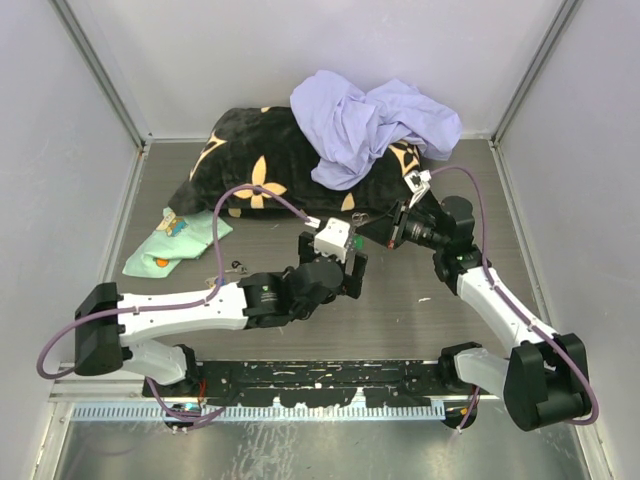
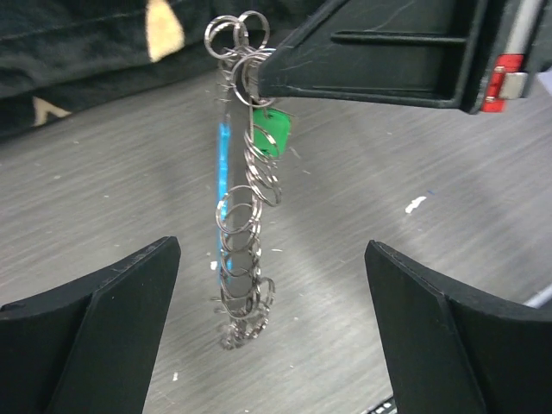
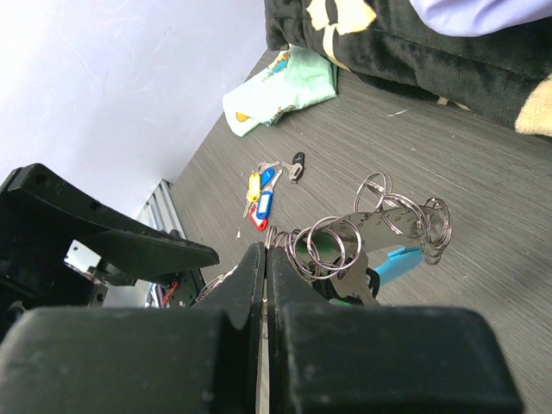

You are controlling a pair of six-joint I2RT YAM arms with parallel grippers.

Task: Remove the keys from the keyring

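Observation:
A long bunch of wire keyrings (image 2: 244,216) hangs from my right gripper (image 1: 362,230), which is shut on it near its upper end. In the left wrist view a blue tag (image 2: 223,172) and a green tag (image 2: 272,131) show behind the rings. My left gripper is open, its two dark fingers on either side of the hanging rings and apart from them. Seen from the right wrist, a key (image 3: 352,280) and a blue tag hang among the coils. Loose keys with yellow, blue and red tags (image 3: 266,197) lie on the table.
A green cloth (image 3: 289,86) lies at the back left. Behind the work area is a dark patterned cushion (image 1: 250,150) with a lilac cloth (image 1: 365,120) on top. The table's right front (image 1: 420,320) is mostly clear.

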